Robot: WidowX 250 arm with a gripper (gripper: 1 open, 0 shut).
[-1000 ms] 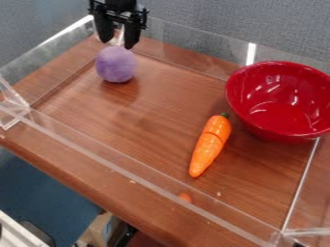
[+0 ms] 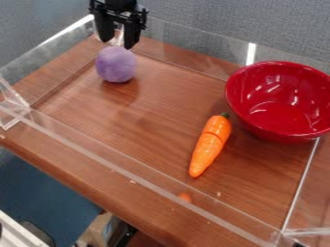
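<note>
My gripper point(image 2: 118, 31) hangs at the top of the view, above a round purple object point(image 2: 116, 64) that rests on the wooden floor near the back left. Its fingers are open. An orange carrot point(image 2: 210, 145) lies at the centre right, tip toward the front. A large red bowl point(image 2: 277, 101) stands at the back right.
Clear low walls surround the wooden surface point(image 2: 129, 116), whose middle and left are bare. A grey panel stands behind. A small orange bit point(image 2: 184, 197) shows near the front wall.
</note>
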